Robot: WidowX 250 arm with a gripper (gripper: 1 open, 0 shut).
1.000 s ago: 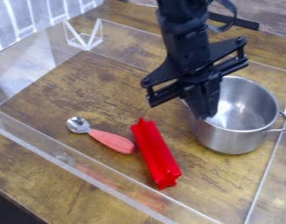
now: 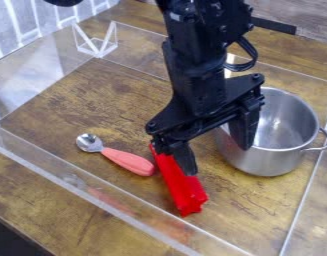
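The black gripper [image 2: 199,140] hangs in the centre of the camera view, open, its fingers pointing down over the upper end of a red bar-shaped object [image 2: 183,192], partly hiding it. To the left lies a spoon [image 2: 119,156] with a pink handle and metal head. A steel pot [image 2: 273,155] stands at the right, partly behind the arm.
Clear plastic walls edge the wooden work surface [image 2: 72,100]. A small white wire frame stands at the upper left. The middle left of the surface is bare.
The gripper has moved down and a little left, from in front of the pot to over the red object. The other objects have not visibly moved.
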